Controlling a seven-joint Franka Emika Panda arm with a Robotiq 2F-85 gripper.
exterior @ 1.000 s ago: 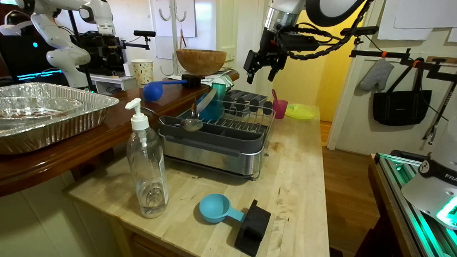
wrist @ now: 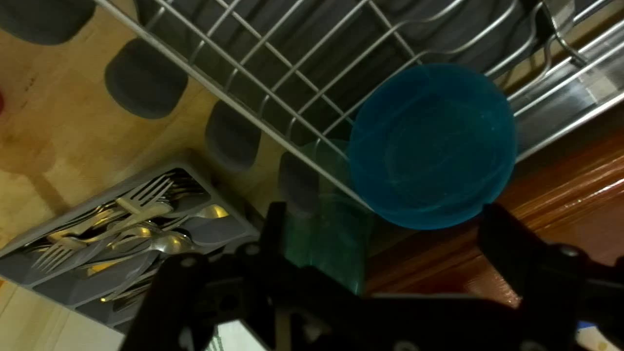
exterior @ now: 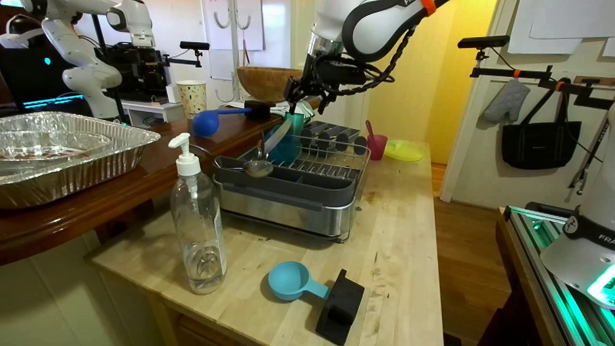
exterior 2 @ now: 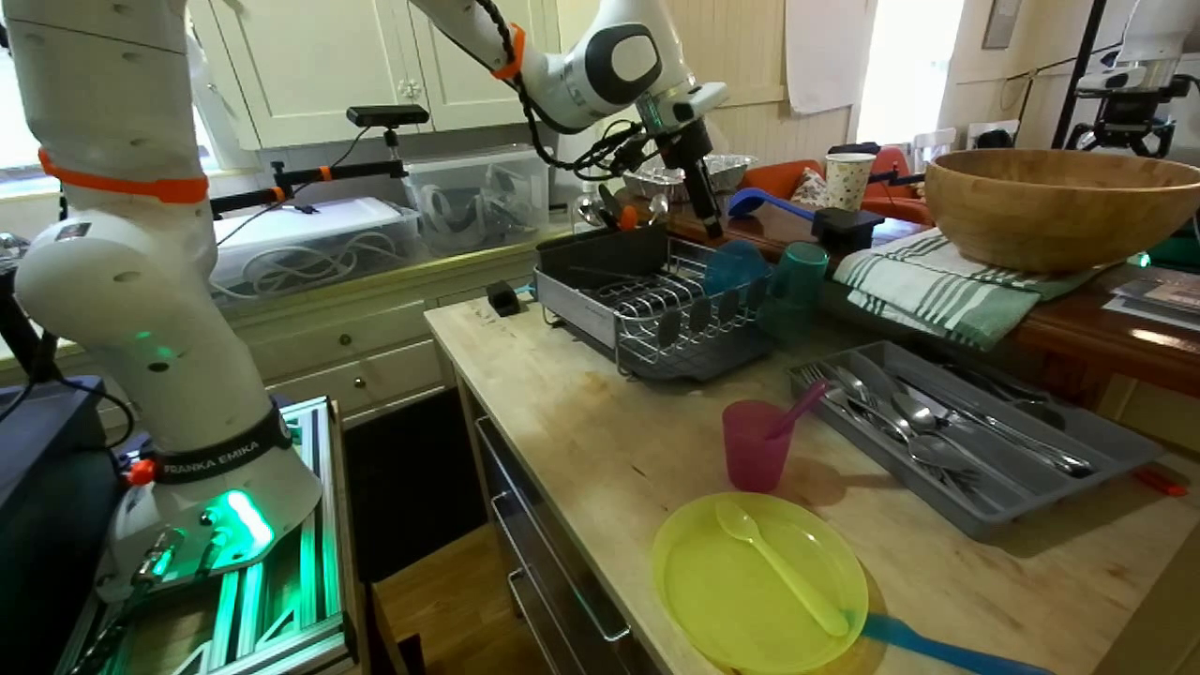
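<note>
Over the back of the dish rack (exterior: pixel 276 202) hangs my gripper (exterior: pixel 306 109), its fingers open and empty. A round blue dish (wrist: pixel 433 146) leans in the rack's wire end, ahead of the fingers in the wrist view. Just outside the rack stands a teal translucent cup (exterior 2: pixel 796 287), partly behind the left finger (wrist: pixel 272 234) in the wrist view. The right finger (wrist: pixel 497 234) appears close to the dish's lower edge; whether it touches cannot be told.
A grey cutlery tray (exterior 2: pixel 990 512), a pink cup (exterior 2: pixel 754 450) and a yellow plate (exterior 2: pixel 703 585) occupy the counter. The raised wooden ledge (wrist: pixel 567 216) borders the rack. Near the front stand a pump bottle (exterior: pixel 199 242) and a blue scoop (exterior: pixel 288 280).
My gripper has moved left and somewhat lower in exterior view 1, coming over the rack's back near the teal cup. The objects on the counter have stayed put.
</note>
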